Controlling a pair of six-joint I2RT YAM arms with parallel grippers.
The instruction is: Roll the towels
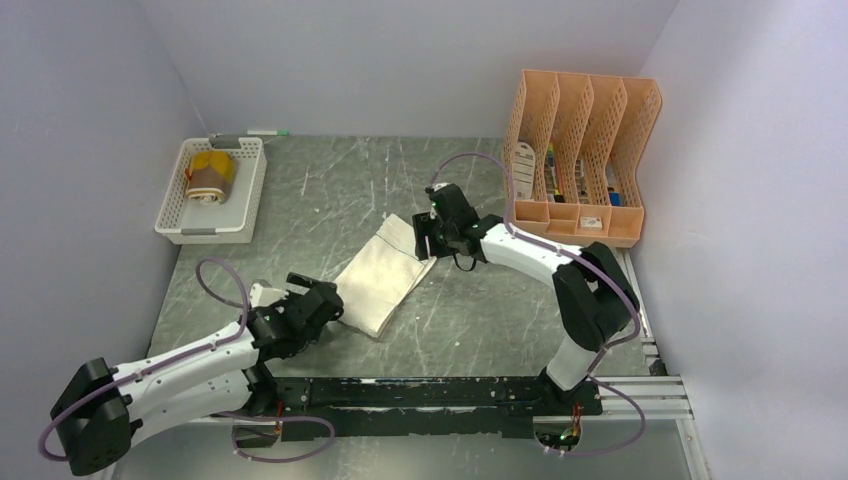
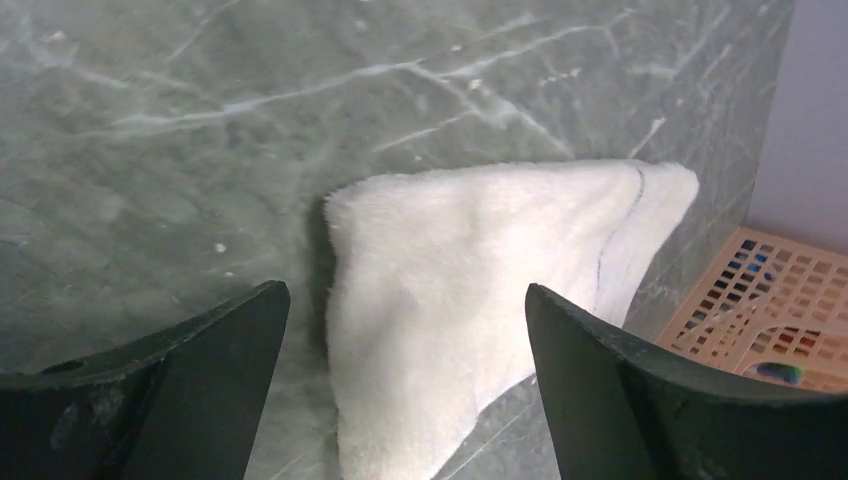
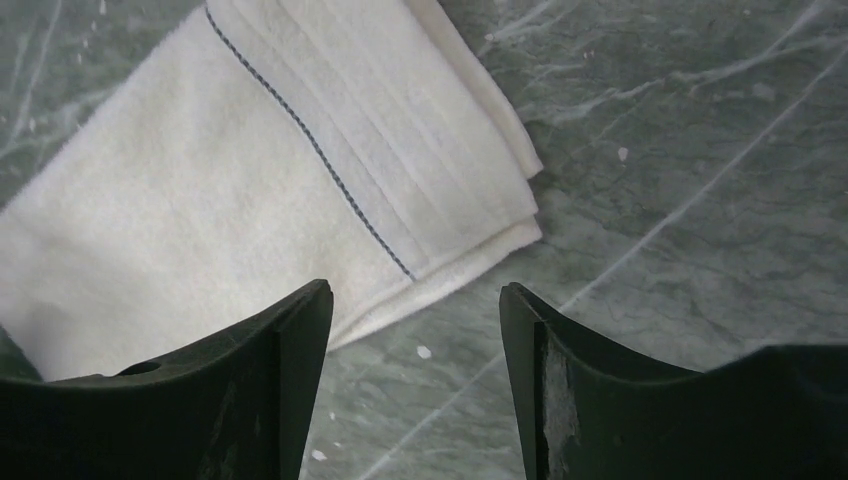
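A cream towel with a dark stripe lies folded flat and slanted on the grey marbled table. Over its near left end, my left gripper stands open. In the left wrist view that end of the towel shows between the spread fingers, not gripped. My right gripper is open by the towel's far right end. The right wrist view shows the striped end of the towel ahead of the fingers, its layered edge slightly uneven, with bare table between the fingertips.
At the back left stands a white basket holding a brown and yellow rolled bundle. A peach organizer rack with several slots occupies the back right. Table surface is free behind the towel and in front of it.
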